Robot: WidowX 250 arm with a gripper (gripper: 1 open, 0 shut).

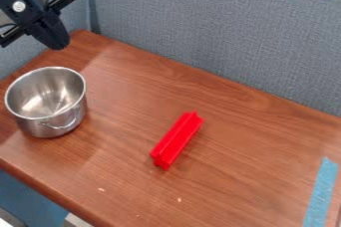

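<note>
A black robot gripper reaches in at the top left, above and behind a shiny steel pot; its fingers are hard to make out, so I cannot tell how they stand. The pot stands upright on the wooden table's left side and looks empty inside. A red oblong object lies diagonally on the table, right of the pot and apart from it.
The wooden table is mostly clear in the middle and right. Grey padded walls bound it at the back and left. A light blue strip runs along the lower right edge.
</note>
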